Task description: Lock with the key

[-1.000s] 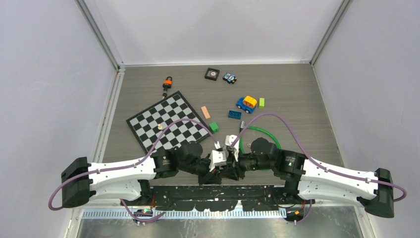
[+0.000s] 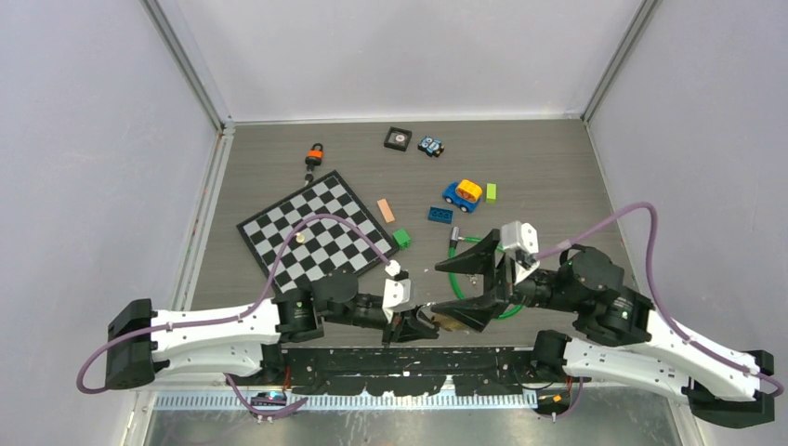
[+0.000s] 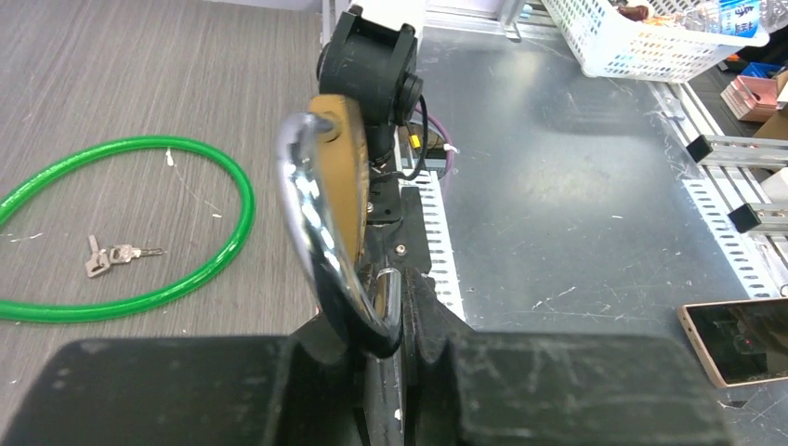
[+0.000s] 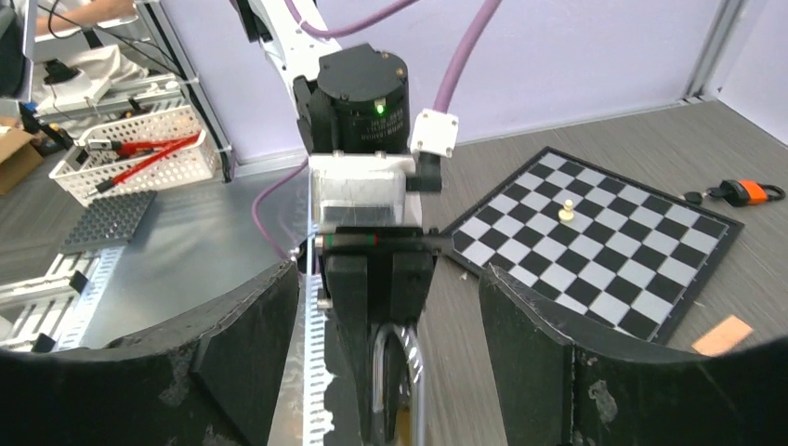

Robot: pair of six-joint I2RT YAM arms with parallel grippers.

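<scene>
A brass padlock (image 3: 346, 167) with a chrome shackle (image 3: 307, 204) stands upright in my left gripper (image 2: 420, 325), whose fingers are closed round the lower end of the shackle. My right gripper (image 2: 455, 283) stands open, facing the left gripper, with the padlock beyond its fingers in the right wrist view. Two keys (image 3: 121, 256) on a ring lie on the table inside a green cable loop (image 3: 243, 214).
A chessboard (image 4: 595, 251) lies left of centre, an orange-and-black object (image 2: 314, 156) behind it. Toy cars (image 2: 462, 195), small blocks (image 2: 402, 239) and a dark square piece (image 2: 398, 138) lie scattered farther back. The back corners of the table are clear.
My right gripper has drawn away to the right from the left one and now stands open, uncovering the padlock. My left arm has shifted slightly.
</scene>
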